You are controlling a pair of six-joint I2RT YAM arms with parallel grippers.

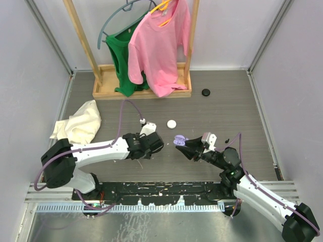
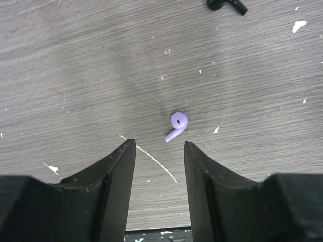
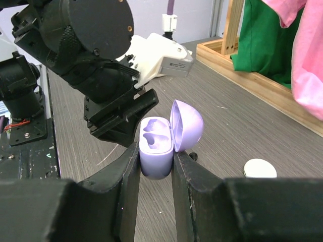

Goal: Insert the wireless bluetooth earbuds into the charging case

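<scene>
My right gripper is shut on the lilac charging case (image 3: 155, 146), whose lid stands open and whose two earbud slots look empty. In the left wrist view a lilac earbud (image 2: 179, 121) lies on the table between and just beyond the fingertips of my left gripper, which is open and points down at it. In the top view the left gripper is left of the case, over the table, largely hidden by its own arm.
A white disc (image 1: 171, 124) and a black disc (image 1: 206, 92) lie on the table (image 1: 227, 106). A cream cloth (image 1: 78, 123) is at left, a wooden rack (image 1: 106, 91) with hanging shirts at the back.
</scene>
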